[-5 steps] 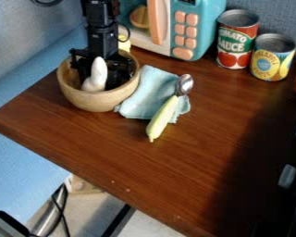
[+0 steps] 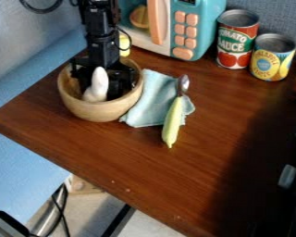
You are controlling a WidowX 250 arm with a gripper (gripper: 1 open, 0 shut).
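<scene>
My black gripper (image 2: 101, 73) is down inside a wooden bowl (image 2: 78, 102) at the back left of the table, around a white oblong object (image 2: 97, 85); whether its fingers close on that object is unclear. Just right of the bowl a light blue cloth (image 2: 145, 110) lies flat, with a pale yellow-green long item (image 2: 173, 123) and a metal spoon (image 2: 183, 85) on it.
A toy teal microwave (image 2: 194, 18) stands at the back, with a tomato sauce can (image 2: 236, 42) and a yellow can (image 2: 272, 59) to its right. The wooden table (image 2: 138, 176) is clear at the front. A dark appliance edge borders the right.
The gripper and white object have shifted slightly within the bowl area. The yellow-green item has moved a little to the right and down.
</scene>
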